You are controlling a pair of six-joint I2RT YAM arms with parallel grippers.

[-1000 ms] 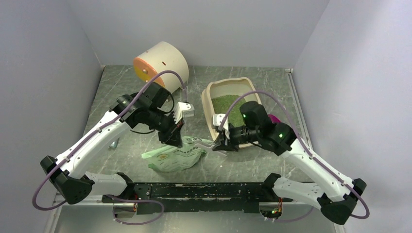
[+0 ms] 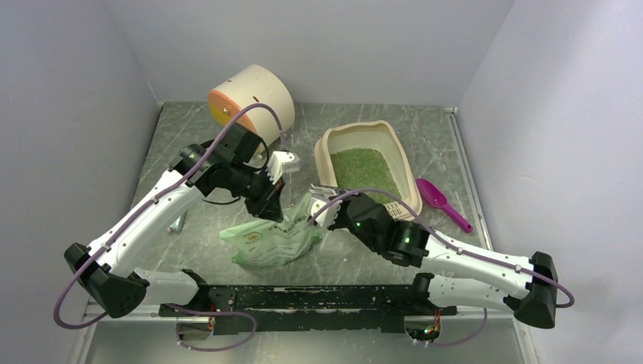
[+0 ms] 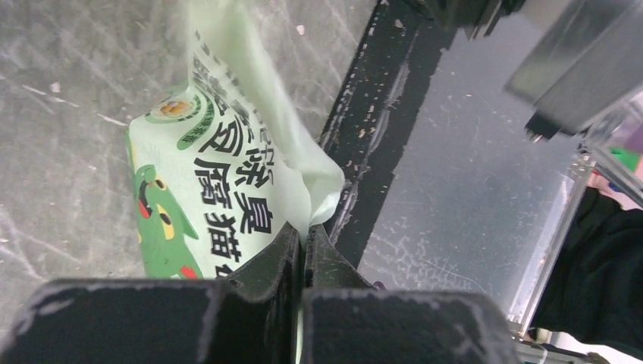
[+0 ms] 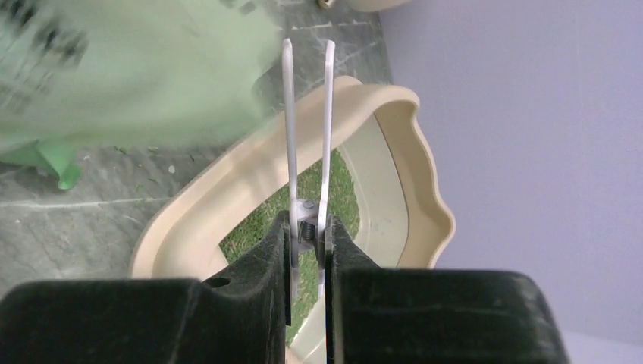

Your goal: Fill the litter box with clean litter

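Note:
My left gripper is shut on the top of the green litter bag (image 2: 265, 241), which shows printed characters in the left wrist view (image 3: 189, 174). My right gripper is shut on metal scissors (image 4: 329, 91), whose two long parts point away from it beside the bag. Beneath them in the right wrist view is the cream litter box (image 4: 189, 220), right of the bag in the top view, with green litter (image 2: 365, 171) over its floor.
A purple scoop (image 2: 447, 205) lies right of the box. A cream drum with an orange end (image 2: 258, 95) stands at the back left. Grey walls close in the back and sides.
My right arm has swung round and its gripper has moved with the metal tool from low over the bag toward the box's front edge. The left gripper and bag top shifted slightly.

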